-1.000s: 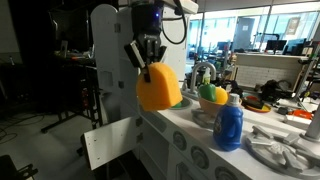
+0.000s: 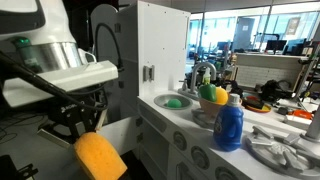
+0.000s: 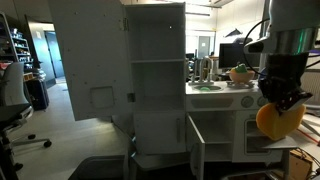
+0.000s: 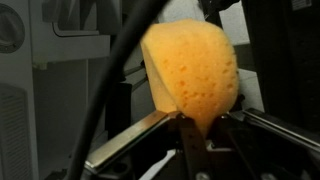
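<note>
A big yellow-orange sponge (image 2: 101, 157) hangs low at the left in exterior view 1, with my gripper (image 2: 85, 130) shut on its upper end. Exterior view 2 has the sponge (image 3: 279, 122) at the right, below the white arm and in front of the counter. From the wrist, the sponge (image 4: 192, 68) fills the middle, and its near end is pinched at the gripper. Behind it stands an open cabinet door (image 3: 212, 134) under the counter. The arm and the sponge hide part of that door in exterior view 1.
On the counter are a sink (image 2: 173, 101) with a green item, a bowl of colourful pieces (image 2: 212, 96), a blue bottle (image 2: 229, 124) and a stove burner grate (image 2: 282, 148). A tall white cabinet (image 3: 158, 75) stands open. Floor left of it has an office chair on it.
The counter items have stayed put.
</note>
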